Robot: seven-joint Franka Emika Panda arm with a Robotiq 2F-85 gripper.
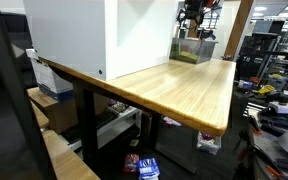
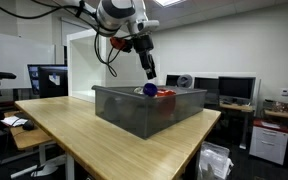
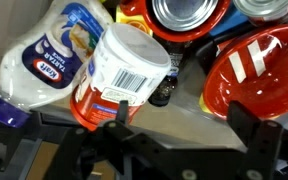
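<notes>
In the wrist view my gripper is open, its dark fingers apart, with nothing between them. Near the left finger stands a white-lidded container [image 3: 124, 70] with an orange-red label and a barcode. A tartar sauce bottle [image 3: 50, 58] with a dark blue cap lies to its left. On the right side is a red bowl-like object [image 3: 259, 72] with a white-striped patch. Cans [image 3: 184, 12] show along the top edge. These items are in a grey bin [image 2: 124, 112], above which the arm reaches down in exterior view 2.
The bin rests on a wooden table [image 2: 69, 118] with bare surface to its left. A white panel [image 1: 79, 35] stands along the table in exterior view 1. Under the table are boxes and small packages [image 1: 148, 168]. Desks with monitors [image 2: 236, 92] stand farther back.
</notes>
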